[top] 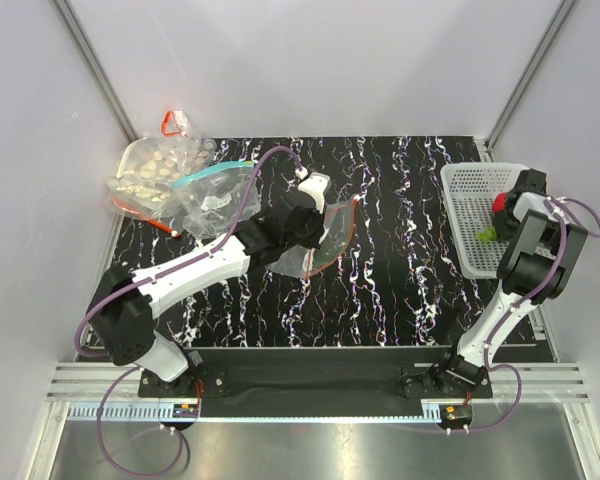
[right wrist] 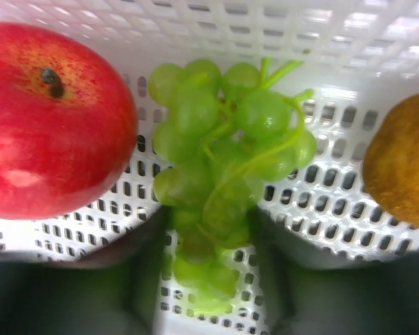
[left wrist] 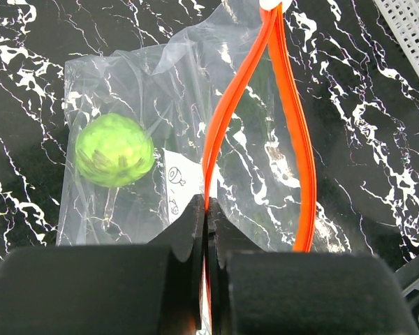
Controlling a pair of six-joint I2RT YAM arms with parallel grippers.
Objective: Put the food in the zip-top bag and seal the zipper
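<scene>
My left gripper is shut on the orange zipper edge of the clear bag (left wrist: 105,216), which holds a green lettuce-like ball (left wrist: 114,149) and a white label. My right gripper is down in the white basket (top: 457,220), its blurred fingers part open either side of a bunch of green grapes (right wrist: 195,112); whether they touch is unclear. A red apple (right wrist: 59,132) lies left of the grapes and a brown round fruit (right wrist: 401,160) right, in the right wrist view.
Other clear bags (top: 215,190), one with round pale pieces inside, lie at the back left. The middle right of the marbled table is clear between bag and basket.
</scene>
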